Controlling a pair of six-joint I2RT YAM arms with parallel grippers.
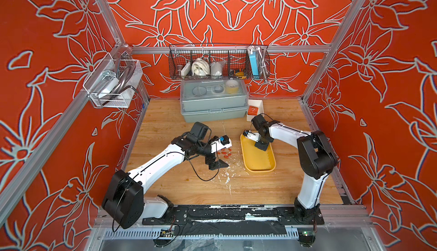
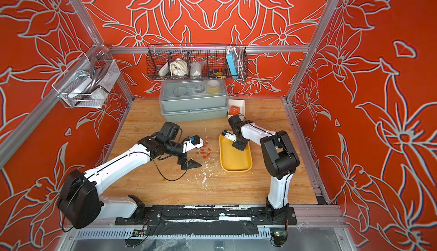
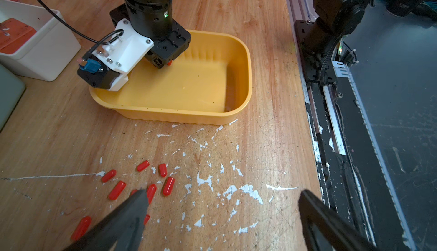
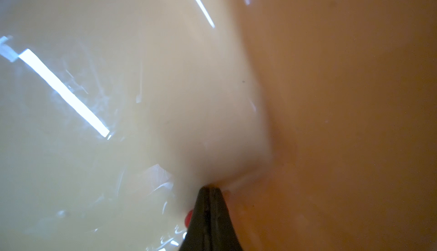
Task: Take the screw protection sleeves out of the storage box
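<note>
My right gripper reaches into the yellow storage box [image 1: 260, 163], down by its inner wall. Its fingers are shut together with nothing visible between them. A bit of a red sleeve [image 4: 188, 218] peeks out on the left, outside the fingers; the rest of it is hidden behind them. The left wrist view also shows a little red sleeve [image 3: 169, 62] in the box beside the right gripper's body. Several red sleeves [image 3: 117, 190] lie loose on the wooden table. Over them, my left gripper stands open, with a wide gap of bare table between its fingers.
Behind the yellow box stands a white bin [image 1: 259, 103] with a red thing inside. A grey lidded case [image 1: 214, 109] fills the back of the table. Bare table [image 1: 182, 189] lies along the front, marked by white scuffs near the middle.
</note>
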